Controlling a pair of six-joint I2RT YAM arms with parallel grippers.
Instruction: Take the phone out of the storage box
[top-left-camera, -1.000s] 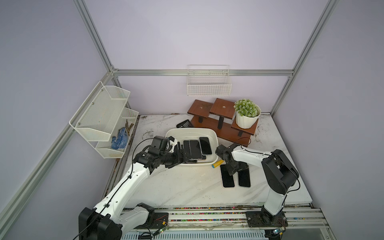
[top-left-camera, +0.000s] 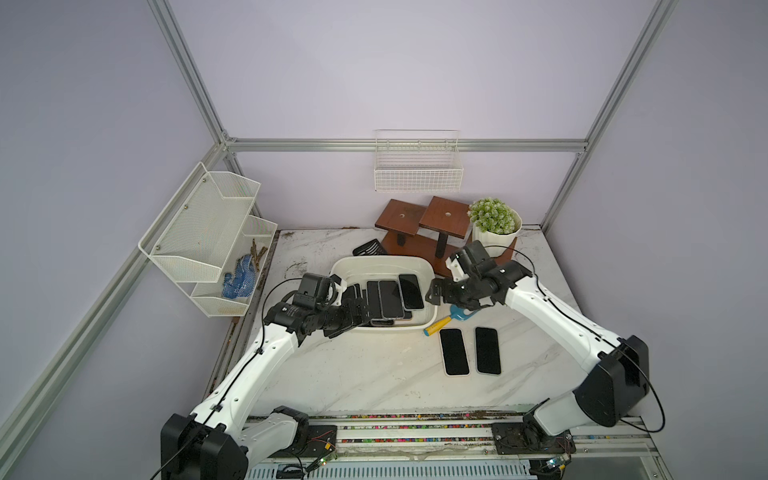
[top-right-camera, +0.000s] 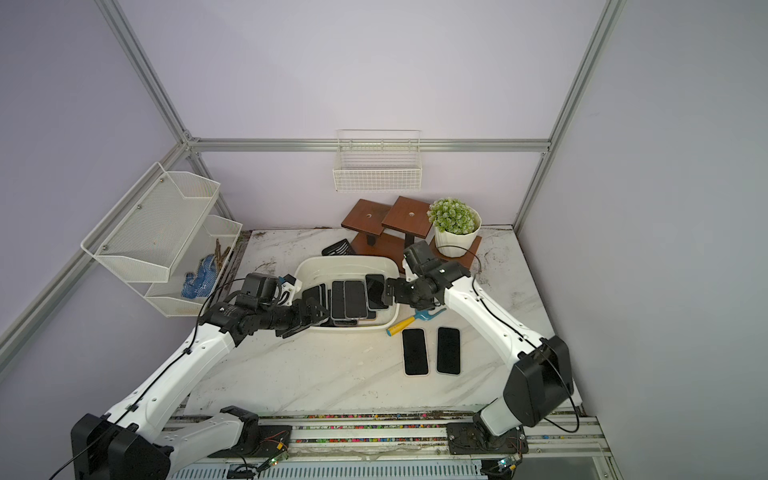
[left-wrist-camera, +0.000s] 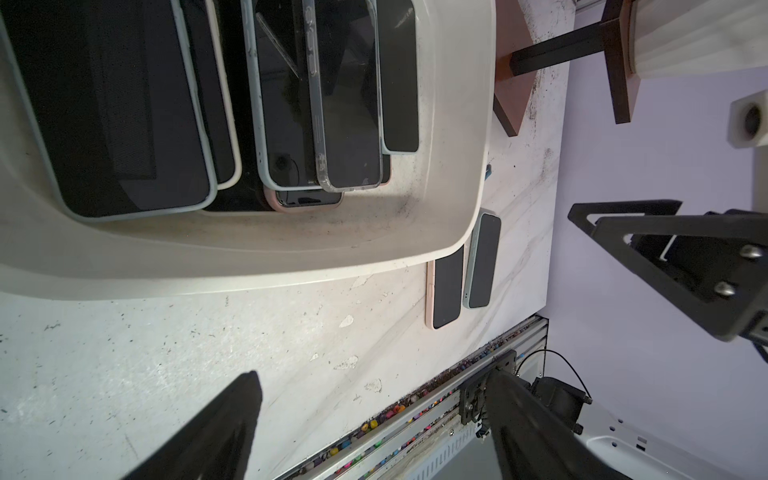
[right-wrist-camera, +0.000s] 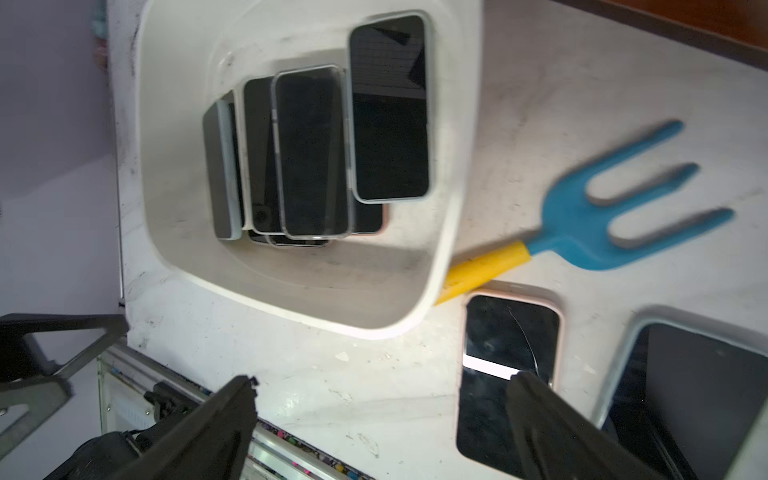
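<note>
A white storage box (top-left-camera: 342, 269) holds several dark-screened phones, some stacked. One phone (top-left-camera: 410, 292) rests at its right end, and a large pale-edged phone (left-wrist-camera: 112, 104) shows closer in the left wrist view. My left gripper (top-left-camera: 361, 310) is over the box's left front part. Its fingers (left-wrist-camera: 220, 436) stand apart with no phone visible between them. At the box's right side, my right gripper (top-left-camera: 434, 292) is open and empty. Two phones lie outside the box on the table: a pink-edged phone (top-left-camera: 454, 352) and a pale-edged phone (top-left-camera: 488, 350).
A blue garden fork with a yellow handle (right-wrist-camera: 484, 270) lies against the box's right front corner. Brown wooden stands (top-left-camera: 445, 216) and a white potted plant (top-left-camera: 493, 220) occupy the back. Mesh shelves (top-left-camera: 209, 224) hang at left. The front left tabletop (top-left-camera: 352, 376) is bare.
My right arm has swung up and back from above the two table phones to the box's right side, uncovering them and the fork. My left gripper has shifted only slightly.
</note>
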